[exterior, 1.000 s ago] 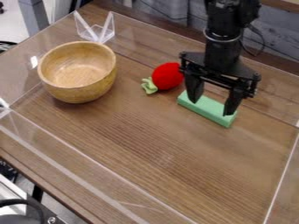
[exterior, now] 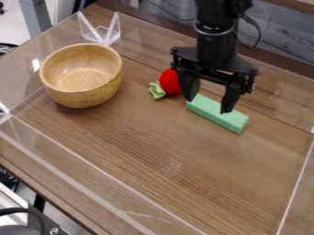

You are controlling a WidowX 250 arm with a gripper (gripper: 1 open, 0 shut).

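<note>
My black gripper (exterior: pixel 210 79) hangs over the back right of the wooden table (exterior: pixel 160 174), open, its fingers spread. Just below it a light green rectangular block (exterior: pixel 219 113) lies flat. A red round object (exterior: pixel 170 81) with a small green piece (exterior: pixel 157 90) beside it sits left of the gripper, partly behind its left finger.
A wide wooden bowl (exterior: pixel 80 69) stands at the left. A clear V-shaped plastic object (exterior: pixel 101 27) stands at the back left. The front half of the table is clear. A dark cable or hose shows at the bottom left edge.
My gripper has moved left, toward the red object, and now partly overlaps it in the view. The objects on the table appear unmoved.
</note>
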